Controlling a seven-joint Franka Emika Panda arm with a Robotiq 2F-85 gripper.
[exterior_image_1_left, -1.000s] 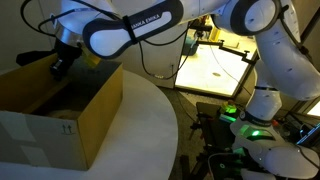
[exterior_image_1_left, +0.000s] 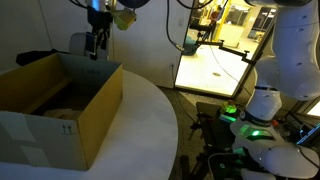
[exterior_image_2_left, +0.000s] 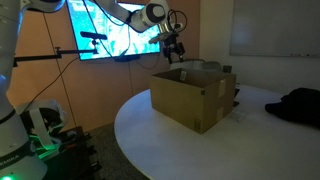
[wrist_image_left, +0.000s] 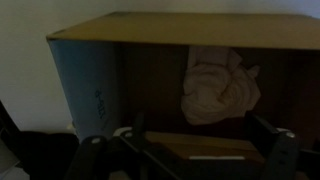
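A large open cardboard box (exterior_image_1_left: 40, 150) stands on the white table, and in the other exterior view the same box (exterior_image_2_left: 212, 105) shows its near corner. Inside it, a pale crumpled cloth (wrist_image_left: 220, 88) lies on the dark bottom in the wrist view. My gripper (exterior_image_1_left: 96, 46) is above the box's far rim, clear of the cardboard, pointing down. The fingers stand wide apart in the wrist view, the gripper open with nothing between them. From the second exterior view the gripper (exterior_image_2_left: 174, 52) also hangs above the box.
In the first exterior view the white table (exterior_image_1_left: 140, 130) is bare to the right of the box. A dark heap (exterior_image_2_left: 296, 105) lies on the table behind the box. My own robot arm (exterior_image_1_left: 262, 110) stands off the table at the right.
My gripper has risen from low at the box's far side to above its rim, shifting slightly right. The box has stayed in place.
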